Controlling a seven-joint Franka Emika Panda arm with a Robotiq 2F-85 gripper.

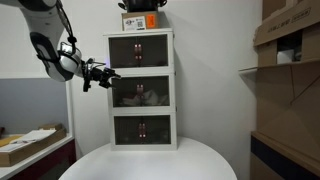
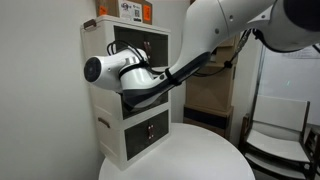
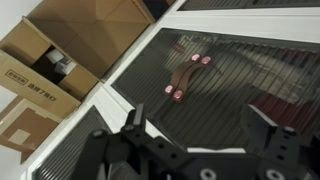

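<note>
A tall white cabinet (image 1: 174,95) with three stacked dark, see-through doors stands on the round white table. Each door has reddish handles in its middle: the top handles (image 1: 138,49), the middle handles (image 1: 139,90) and the bottom handles (image 1: 142,130). All three doors look shut. My gripper (image 1: 108,76) hangs by the cabinet's left edge, near the border of the top and middle doors. In the wrist view a brown strap handle (image 3: 184,77) with pinkish ends lies beyond my open gripper, clear of its spread fingers. Which door this is, I cannot tell.
An orange-and-white box (image 1: 139,22) with a dark object on it tops the cabinet. Cardboard (image 1: 288,100) lines the right side. The round table (image 1: 150,166) is bare in front. A side table with a box (image 1: 30,146) stands left; a chair stands at right.
</note>
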